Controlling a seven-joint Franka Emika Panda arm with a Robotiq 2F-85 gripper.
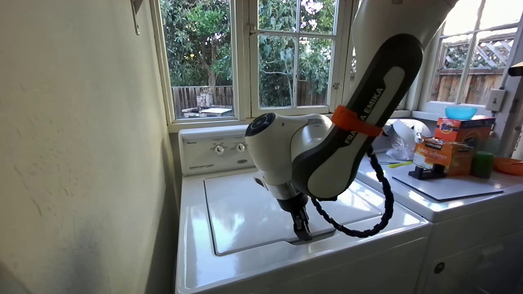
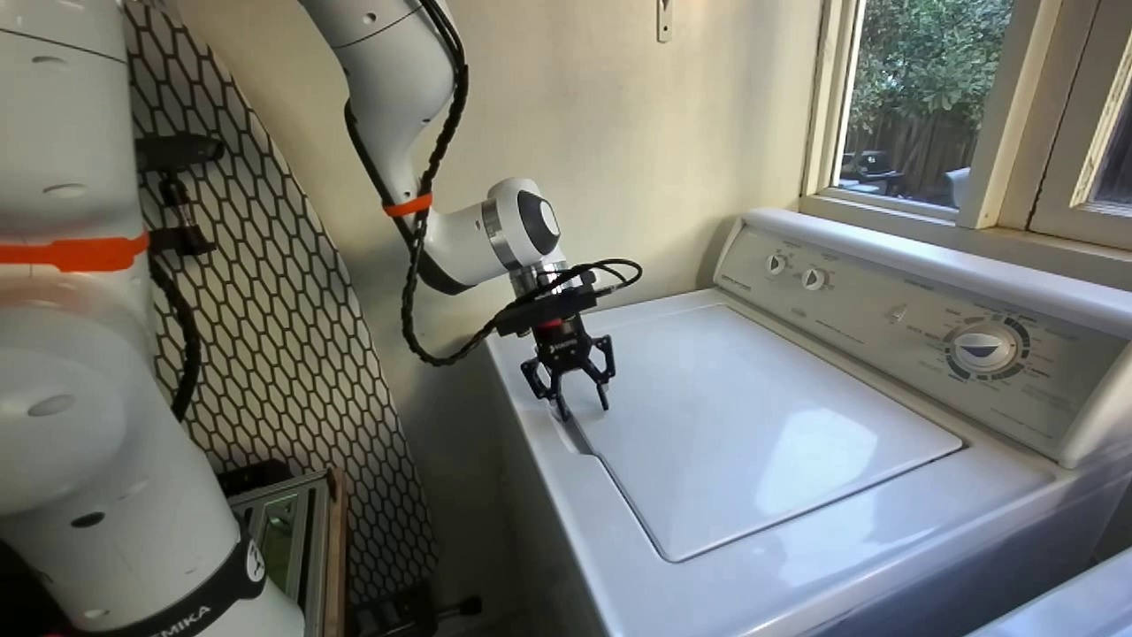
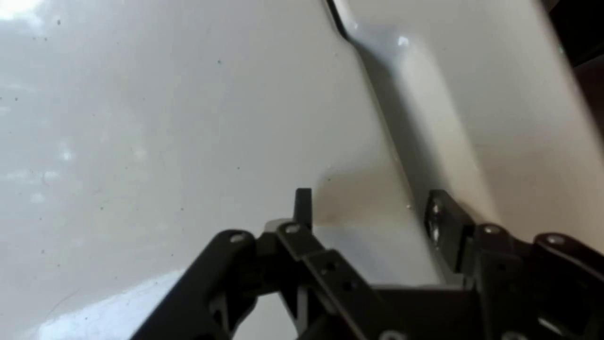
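Observation:
The closed white lid of a washing machine lies flat, with a recessed handhold along its front edge. My gripper is over that front edge, its fingers apart. In the wrist view, one finger reaches into the recess beside the lid's edge, while the other finger stands over the lid's top. Nothing but the lid's edge region lies between them, and neither finger closes on it. Exterior view 1 shows the gripper low at the recess; whether the tips touch the lid cannot be told.
The washer's control panel rises along the back. A wall stands close on the left. Right of the washer, a second machine carries a fabric softener box, an orange detergent box and a green candle. The lid's top is clear.

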